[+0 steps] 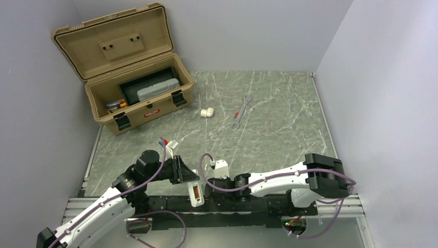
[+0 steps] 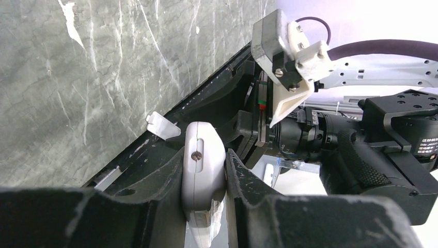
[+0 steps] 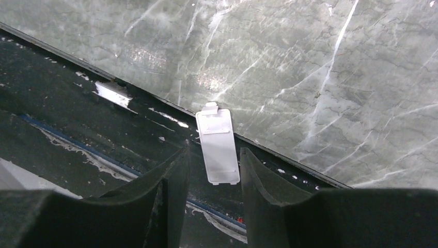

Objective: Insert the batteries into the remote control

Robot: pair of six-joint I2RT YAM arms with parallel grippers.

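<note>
The white remote control point(image 1: 196, 194) is held by my left gripper, shut on its sides near the table's front edge. In the top view its back shows an uncovered compartment with something brownish inside; I cannot tell whether that is batteries. A flat white battery cover point(image 3: 219, 147) lies across the table's front edge, partly over the black strip. My right gripper is open above it, the cover appearing between its fingers but not gripped. The cover point(image 2: 163, 126) also shows beside the remote in the left wrist view.
At the back left stands an open tan toolbox point(image 1: 146, 113). A white pipe elbow point(image 1: 207, 112) and a wrench point(image 1: 241, 112) lie on the table. My arms are close together at the front; the table's right side is clear.
</note>
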